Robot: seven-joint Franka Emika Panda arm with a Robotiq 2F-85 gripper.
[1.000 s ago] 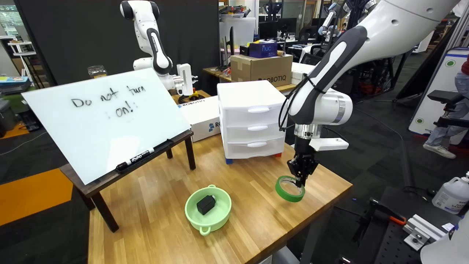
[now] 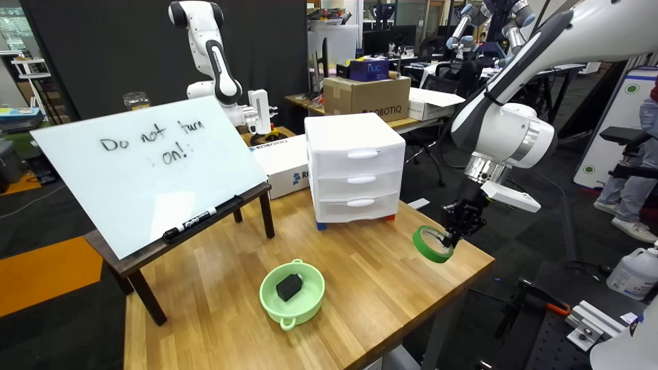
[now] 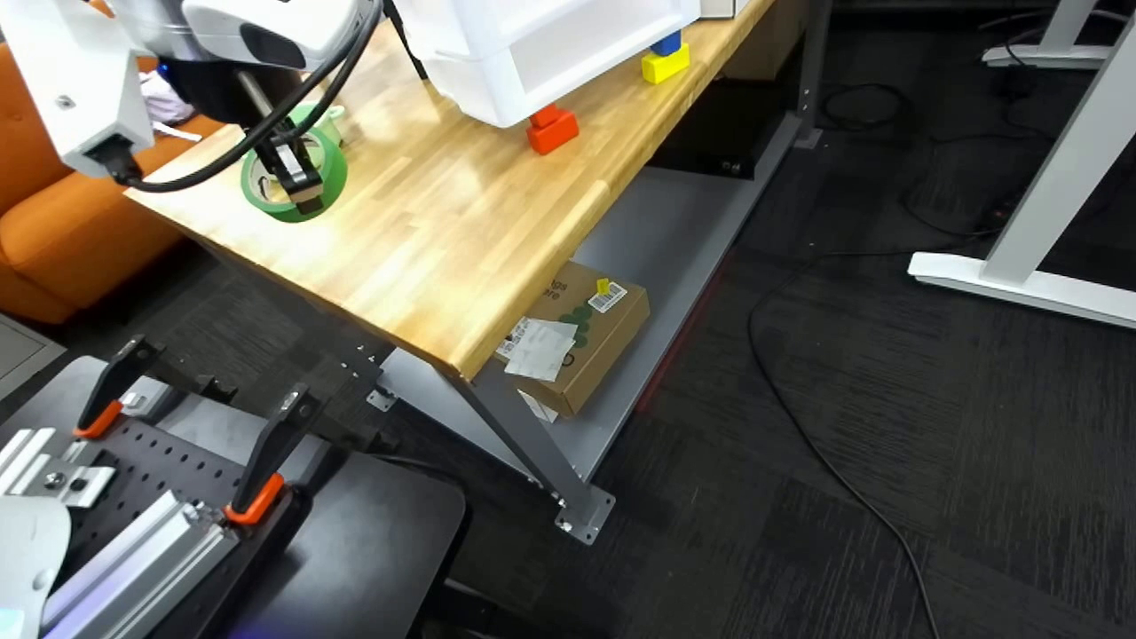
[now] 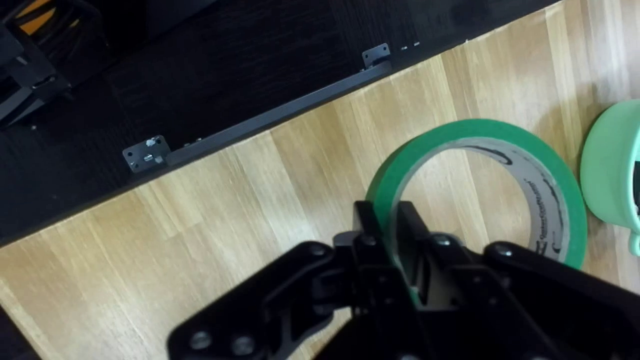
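A roll of green tape (image 2: 423,246) hangs from my gripper (image 2: 449,240), above the right end of the wooden table. In the wrist view the gripper is shut on one side of the ring of tape (image 4: 574,198), one finger outside the band and one inside its hole. Exterior view 2 shows the tape (image 3: 332,176) tilted, clear of the tabletop. A light green bowl (image 2: 311,300) with two handles stands on the table, a black block (image 2: 288,287) inside it. Only the bowl's edge (image 4: 606,168) shows in the wrist view.
A white drawer unit (image 2: 354,166) with its drawers closed stands on coloured blocks at the table's back. On the left, a whiteboard (image 2: 154,166) leans on a dark stand, a marker (image 2: 189,223) on its ledge. Bare wood lies between bowl and table edge.
My arm has moved to the right and up in exterior view 1, carrying the tape farther from the bowl. The wrist is more tilted now. Bowl and block have stayed put.
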